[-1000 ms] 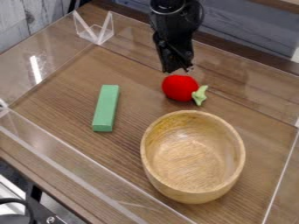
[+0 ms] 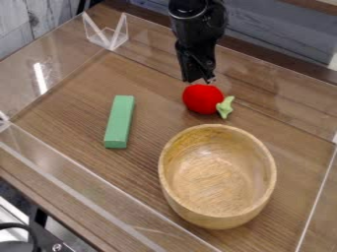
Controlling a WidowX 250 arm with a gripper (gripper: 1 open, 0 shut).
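My black gripper (image 2: 199,75) hangs above a red strawberry-like object (image 2: 203,97) with a green leafy top, near the middle of the view. It is shut, with nothing visible between its fingers. A green bar (image 2: 118,121) lies to the left on the wooden table. A large round wooden bowl (image 2: 218,204) sits at the front right.
A clear plastic stand-like piece (image 2: 102,31) is at the upper left. The table (image 2: 73,138) is open on the left and to the right of the red object. Black cable or hardware shows at the lower left corner.
The gripper has shifted slightly over the last second, staying above the red object. The objects on the table look unmoved.
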